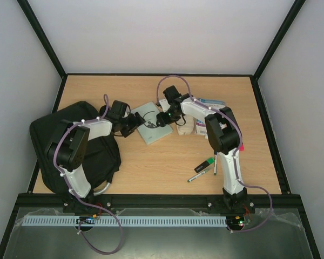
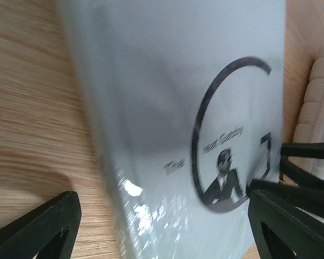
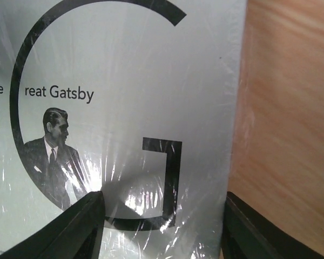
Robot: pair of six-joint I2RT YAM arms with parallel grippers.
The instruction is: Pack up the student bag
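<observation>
The Great Gatsby book [image 1: 157, 133], pale green-grey in shiny wrap, lies on the table between my two grippers. My left gripper is open at its left side; in the left wrist view one finger [image 2: 56, 224] is over bare wood and the other over the cover, the book's edge between them. My right gripper, part open, spans the book's right edge, one finger [image 3: 92, 216] over the cover and one outside it. Whether the pads touch the book is unclear. The black bag [image 1: 86, 154] lies on the left, partly under my left arm.
A cream padded case [image 1: 186, 126] and a white box [image 1: 201, 127] stand right of the book, partly under my right arm. A black-and-green item [image 1: 204, 165] and a green-ended pen [image 1: 198, 175] lie at front right. The front middle is clear.
</observation>
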